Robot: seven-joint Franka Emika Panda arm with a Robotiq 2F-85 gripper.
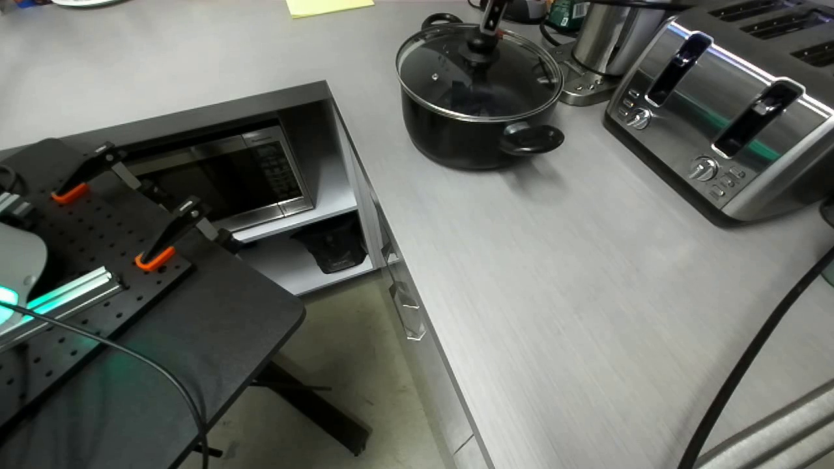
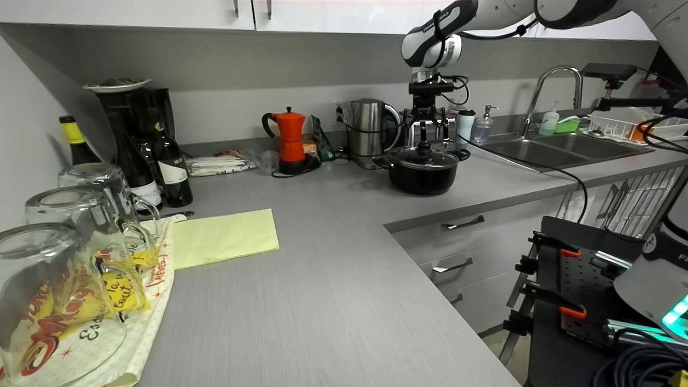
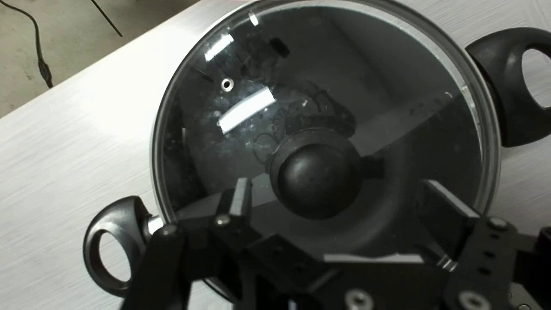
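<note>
A black two-handled pot (image 1: 461, 141) stands upright on the grey counter, covered by a glass lid (image 3: 361, 72) with a metal rim. At the lid's centre is a round black knob (image 3: 317, 178). My gripper is open over the lid, one finger to either side of the knob in the wrist view, with visible gaps and neither finger touching it. In the second exterior view the gripper (image 2: 433, 134) points down from above the pot (image 2: 422, 177). Only a finger (image 1: 492, 15) shows at the top of the first exterior view.
A steel toaster (image 1: 727, 117) and a kettle (image 2: 371, 132) stand near the pot. An orange moka pot (image 2: 292, 138), yellow paper (image 2: 226, 238) and glass mugs (image 2: 58, 277) are further along. The counter in front of the toaster is clear.
</note>
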